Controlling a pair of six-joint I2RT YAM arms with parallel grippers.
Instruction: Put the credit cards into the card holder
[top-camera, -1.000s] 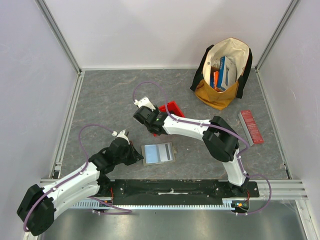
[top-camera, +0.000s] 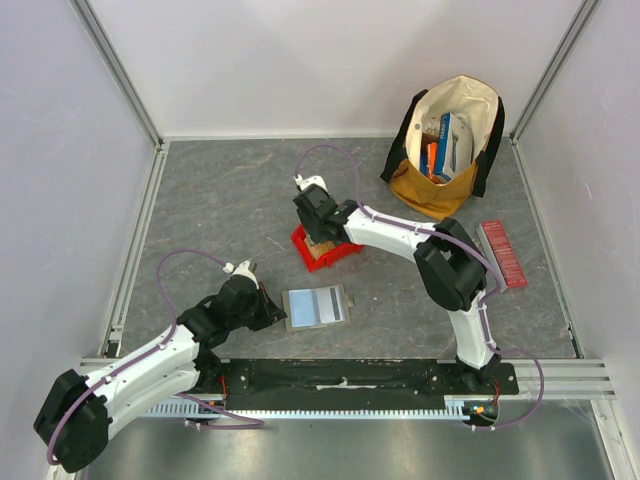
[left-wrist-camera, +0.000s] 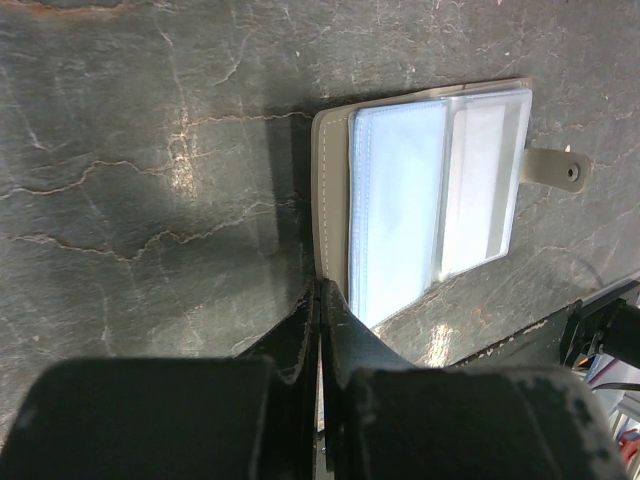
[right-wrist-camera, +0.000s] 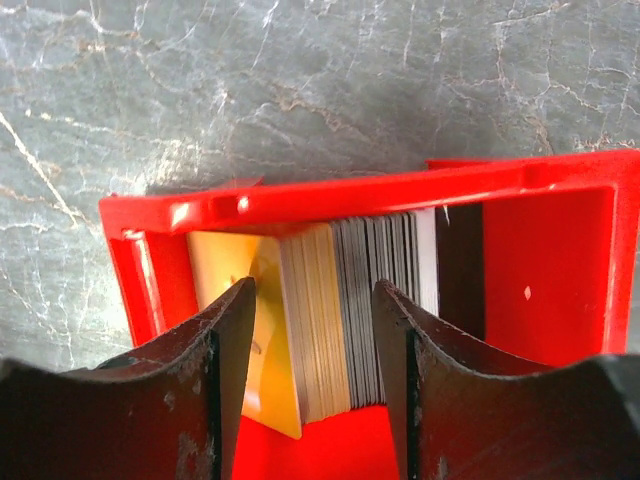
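Note:
A red box (right-wrist-camera: 370, 190) holds a stack of cards (right-wrist-camera: 325, 320) standing on edge, with yellow, tan, grey and white edges. Over the stack, my right gripper has its fingers apart and nothing gripped between them; whether the tips touch the cards I cannot tell. In the top view the right arm partly covers the box (top-camera: 340, 254). The card holder (left-wrist-camera: 400, 200) lies opened flat, with light blue and clear sleeves and a tan snap strap (left-wrist-camera: 556, 169). My left gripper is shut at the holder's left edge, with nothing showing between its fingers.
A mustard and black bag (top-camera: 435, 190) with books stands at the back right. A red and white box (top-camera: 501, 255) lies at the right side. The table (top-camera: 220, 200) is bare at the back left and between holder and right wall.
My right arm has shifted to the right and a little toward the back, uncovering the box's left part and covering its back part. The left arm and the card holder stayed still.

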